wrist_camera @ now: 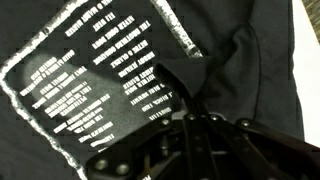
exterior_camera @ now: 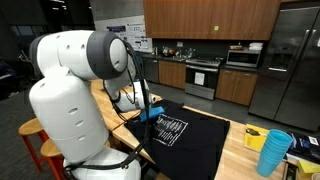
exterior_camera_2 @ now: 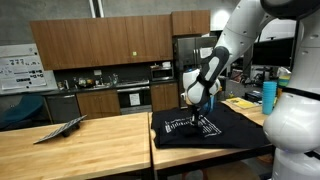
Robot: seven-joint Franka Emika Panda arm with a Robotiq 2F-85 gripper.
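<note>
A black cloth with white printed lettering, apparently a shirt (exterior_camera: 195, 150), lies spread over the wooden table. In the wrist view its printed panel (wrist_camera: 100, 75) fills the left and middle, framed by a broken white border. My gripper is low over the cloth, its fingers shut at a raised fold (wrist_camera: 185, 75) of black fabric beside the print. The fold gathers at the fingertips, so the fingers appear to pinch it, though black on black hides the exact contact. From the side, the gripper (exterior_camera_2: 190, 119) is down near the cloth's surface.
A stack of blue cups (exterior_camera: 273, 153) stands at the table's right, near yellow items (exterior_camera: 256, 137). Stools (exterior_camera: 33, 128) stand to the left of the table. In the second exterior view, the wooden tabletop (exterior_camera_2: 70, 145) left of the cloth is bare but for a dark, flat object.
</note>
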